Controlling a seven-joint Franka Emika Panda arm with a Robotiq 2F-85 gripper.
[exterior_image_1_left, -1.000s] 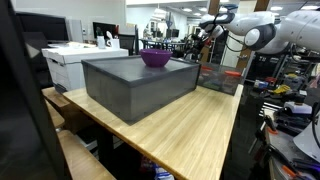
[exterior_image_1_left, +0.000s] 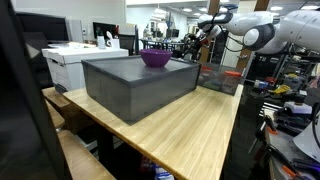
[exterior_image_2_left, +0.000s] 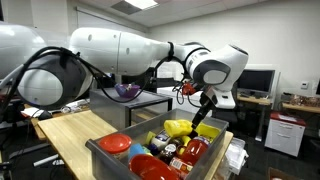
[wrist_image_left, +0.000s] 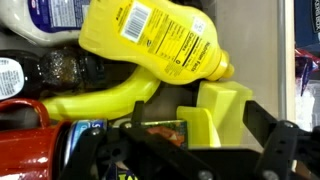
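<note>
My gripper is open, its dark fingers spread at the lower edge of the wrist view with nothing held between them. Below it in the bin are a yellow mustard bottle (wrist_image_left: 155, 38) lying on its side, a banana (wrist_image_left: 110, 101), a dark bottle (wrist_image_left: 62, 72), a red mug (wrist_image_left: 30, 150) and a yellow-green block (wrist_image_left: 229, 104). In the second exterior view, the gripper (exterior_image_2_left: 217, 103) hangs over the far side of the grey bin (exterior_image_2_left: 112, 166), near yellow items (exterior_image_2_left: 178, 128). The first exterior view shows it only small and far off.
A second grey box (exterior_image_1_left: 140, 98) stands on the wooden table (exterior_image_1_left: 180, 140), with a purple bowl (exterior_image_1_left: 155, 58) on top. A red-lidded container sits at the bin's near side. The table's front part is bare.
In the first exterior view the arm and its black cable have shifted slightly to the left. The box, bowl and table look the same.
</note>
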